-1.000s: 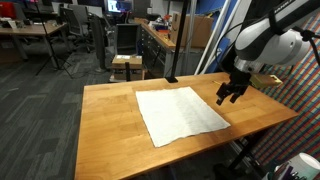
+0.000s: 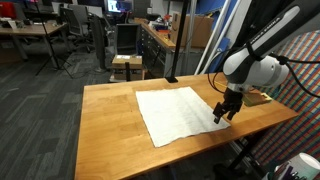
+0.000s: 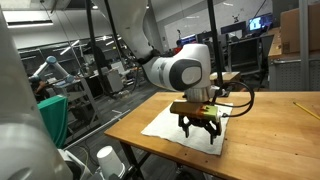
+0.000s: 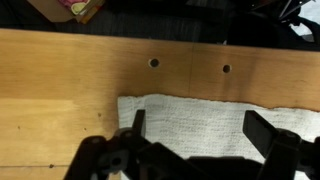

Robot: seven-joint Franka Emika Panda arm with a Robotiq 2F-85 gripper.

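A white cloth (image 2: pixel 178 114) lies spread flat on the wooden table (image 2: pixel 108 125). In exterior view 1 my gripper (image 2: pixel 223 116) hangs just over the cloth's right-hand end, pointing down. Seen from exterior view 2, the gripper (image 3: pixel 199 130) is above the near part of the cloth (image 3: pixel 207 144), close to its edge. The wrist view has the cloth (image 4: pixel 195 125) below, with one corner and a straight edge showing between the spread fingers. The fingers stand open, and nothing is between them.
Two small dark holes mark the tabletop (image 4: pixel 190 68) beyond the cloth edge in the wrist view. A yellow pencil-like stick (image 3: pixel 305 108) lies on the table at the right of exterior view 2. Bare wood surrounds the cloth.
My gripper has come down and a little to the left in exterior view 1, closer to the right end of the cloth. The cloth lies as before.
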